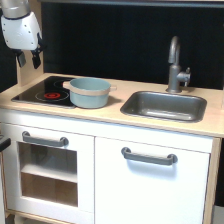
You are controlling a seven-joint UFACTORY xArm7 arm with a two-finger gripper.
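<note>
My gripper (29,60) hangs in the upper left corner, below a white arm body (20,31). Its dark fingers look parted, and nothing shows between them. Well below it and to the right, a light blue-green pot (89,94) stands upright on the counter, overlapping the right side of the black cooktop (52,91). The gripper and the pot are clearly apart. The inside of the pot is mostly hidden by its wall.
A metal sink (165,105) with a grey faucet (176,66) is set into the right of the wooden counter (122,93). Below are a left cabinet door (48,130) with a window and a white right door (150,185), both closed. A dark object (4,144) pokes in at the left edge.
</note>
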